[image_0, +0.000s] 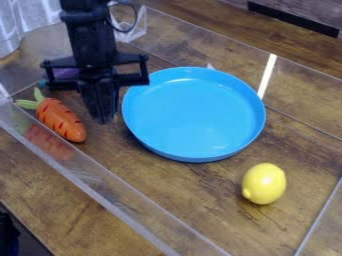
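Note:
The black gripper (96, 100) hangs at the upper left, above and just right of an orange toy carrot (60, 120) with green top, which lies on the wooden table. Its fingers are dark and blurred; nothing shows held between them. A blue plate (194, 112) sits in the middle, right of the gripper. A yellow lemon (263, 184) lies at the lower right.
A clear plastic barrier runs along the left and bottom of the table. A purple object (60, 75) is partly hidden behind the arm. The table (267, 55) is clear at the back right and around the lemon.

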